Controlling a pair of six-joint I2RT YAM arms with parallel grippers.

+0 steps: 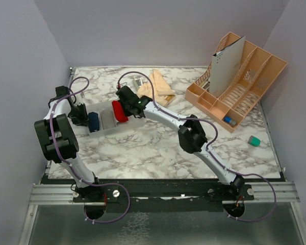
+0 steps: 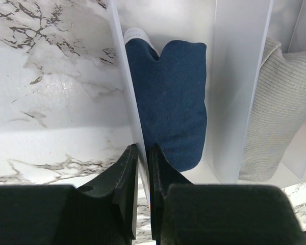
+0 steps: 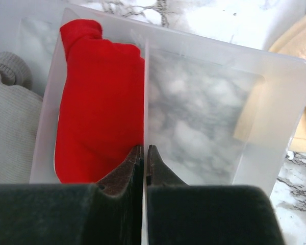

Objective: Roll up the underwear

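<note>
A translucent white divided box (image 1: pixel 103 132) lies on the left of the table, its compartments holding rolled cloths. In the left wrist view, the navy cloth (image 2: pixel 168 97) fills the outermost left compartment. My left gripper is shut on the box's outer left wall beside it. A grey cloth (image 2: pixel 283 109) sits in the neighbouring compartment. The red cloth (image 3: pixel 99 102) stands in its own compartment in the right wrist view. My right gripper is shut on the thin divider (image 3: pixel 147 94) just right of it. The compartment beyond that divider is empty.
Beige folded cloth (image 1: pixel 160 87) lies at the back, right of the box. An orange organiser (image 1: pixel 229 99) stands at the right, with a green block (image 1: pixel 254 141) near it. The front middle of the table is clear.
</note>
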